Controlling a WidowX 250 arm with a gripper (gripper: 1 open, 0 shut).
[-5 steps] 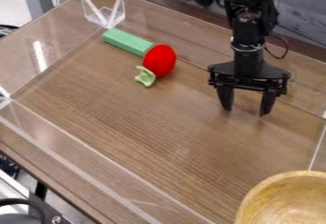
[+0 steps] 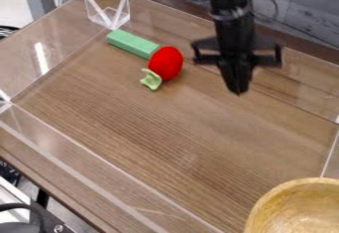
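Observation:
My dark gripper [image 2: 236, 63] hangs in the upper right of the camera view over the wooden surface, blurred, its lower finger parts faint; whether anything is between the fingers cannot be made out. Left of it lies a red oval object [image 2: 165, 62], with a small light-green piece [image 2: 151, 78] just below it. A green block [image 2: 130, 44] lies farther up and left, below a clear wire-like or plastic container [image 2: 109, 9].
A yellow bowl [image 2: 298, 212] sits at the bottom right. The centre and lower left of the wooden surface [image 2: 146, 148] are clear. A raised edge runs along the top right.
The gripper has risen from lower over the surface at the right and is now blurred. The objects on the surface have not visibly moved.

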